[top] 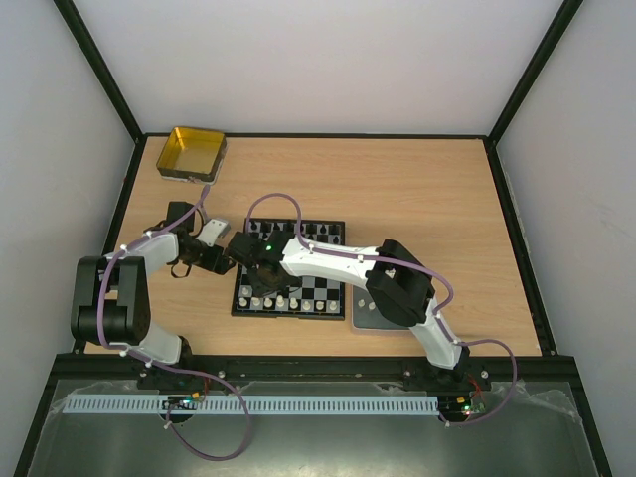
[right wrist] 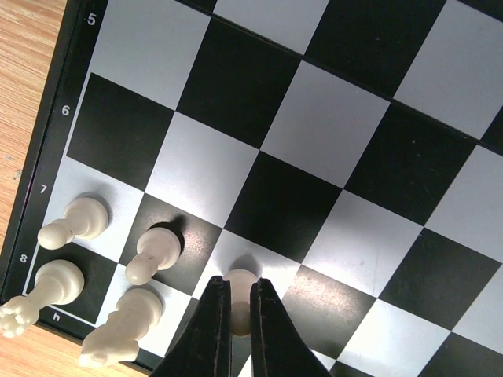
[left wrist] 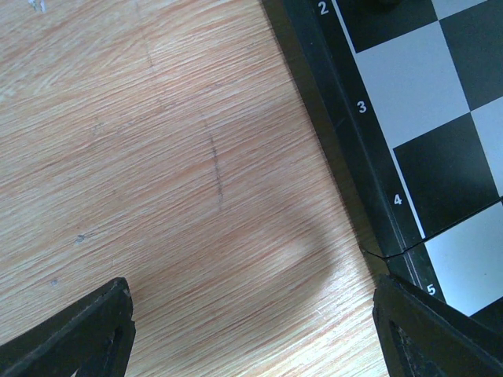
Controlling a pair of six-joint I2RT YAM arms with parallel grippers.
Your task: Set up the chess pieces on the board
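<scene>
A white pawn [right wrist: 241, 280] stands between the closed fingers of my right gripper, low over a light square in the row marked 7. To its left are a white pawn [right wrist: 157, 251] on the neighbouring dark square and another pawn [right wrist: 86, 217] at the board edge. A white rook [right wrist: 56, 283] and knight [right wrist: 135, 314] occupy the row behind. Whether the held pawn's base touches the chessboard [right wrist: 314, 118] is hard to tell. My left gripper is open over bare wood beside the board, nothing between its fingers.
Black pieces [top: 323, 231] line the board's far side; the right arm covers part of the board. A grey tray [top: 383, 320] with white pieces lies right of it. An empty-looking yellow box [top: 194, 139] sits at the back left. The table's back right is clear.
</scene>
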